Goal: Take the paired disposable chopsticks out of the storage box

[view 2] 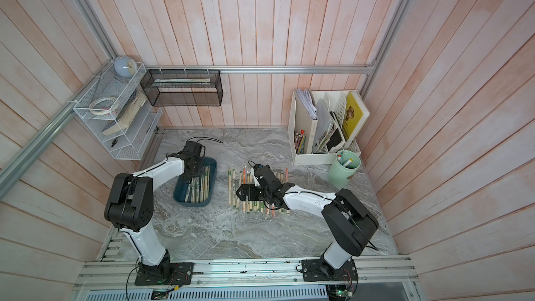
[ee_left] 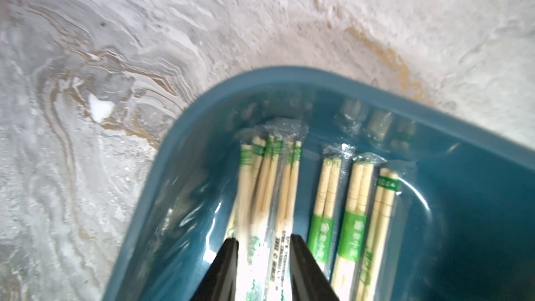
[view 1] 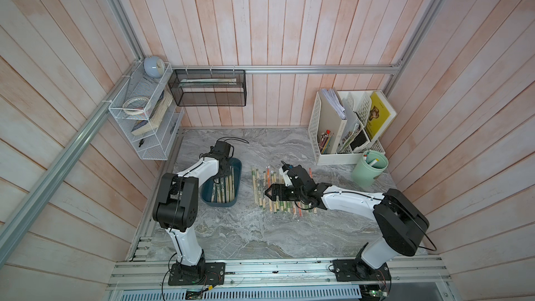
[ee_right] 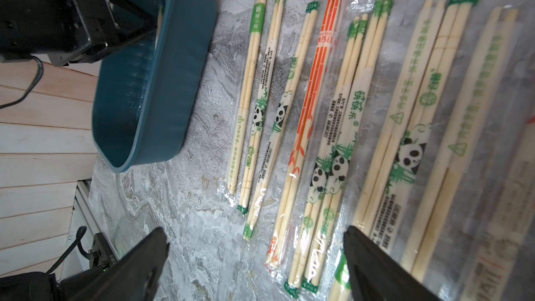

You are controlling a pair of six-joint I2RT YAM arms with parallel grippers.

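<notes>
The storage box (view 1: 236, 195) is a dark blue-green tub, holding several film-wrapped chopstick pairs. Inside it, in the left wrist view, two groups show: overlapping pairs (ee_left: 287, 189) at the left and, to their right, pairs with green bands (ee_left: 352, 228). My left gripper is open over the left group, its fingers apart on either side of it; one blurred stick there looks nearer the camera. Whether the fingers touch any film, I cannot tell. Above a row of wrapped pairs (ee_right: 312, 117) on the table, my right gripper is open and holds nothing.
A white file rack (view 1: 340, 159) and a green cup (view 1: 367, 172) stand at the back right. A black wire basket (view 1: 209, 97) hangs on the back wall, with white shelves (view 1: 150, 139) at its left. The front of the table (view 1: 239, 239) is bare.
</notes>
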